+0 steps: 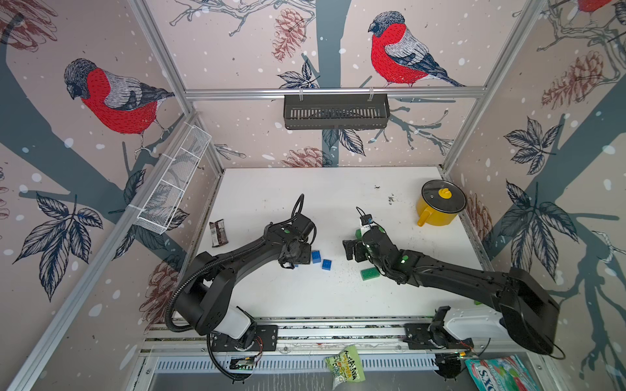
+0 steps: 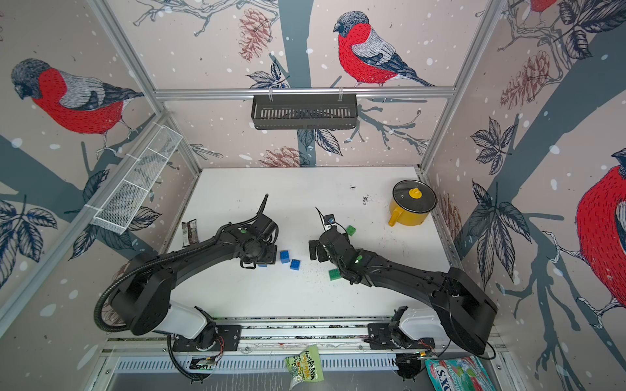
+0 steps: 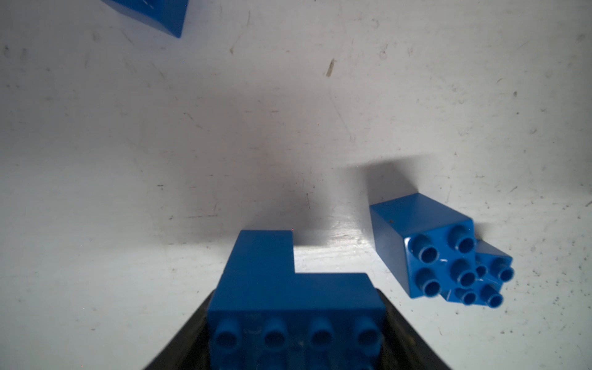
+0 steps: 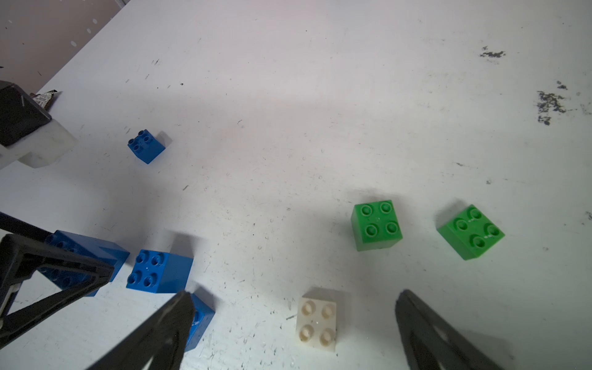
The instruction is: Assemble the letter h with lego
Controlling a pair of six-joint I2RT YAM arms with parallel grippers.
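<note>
In the left wrist view my left gripper is shut on a long blue lego piece [image 3: 296,293] with its studs facing the camera; a narrower blue part extends from its left side, making an L outline. The right wrist view shows this piece low over or on the table; I cannot tell if it touches. To its right are a blue 2x2 brick [image 4: 159,271] and another, partly hidden blue brick [image 4: 200,320]. A small blue brick [image 4: 146,146] lies farther back. My right gripper is open, a white brick [image 4: 316,323] on the table in view between its fingers.
Two green bricks [image 4: 376,225] [image 4: 471,232] lie at the right, and a larger green brick [image 1: 370,273] lies by the right arm. A yellow pot [image 1: 440,203] stands at the back right, a wrapper [image 1: 218,232] at the left. The table's back middle is clear.
</note>
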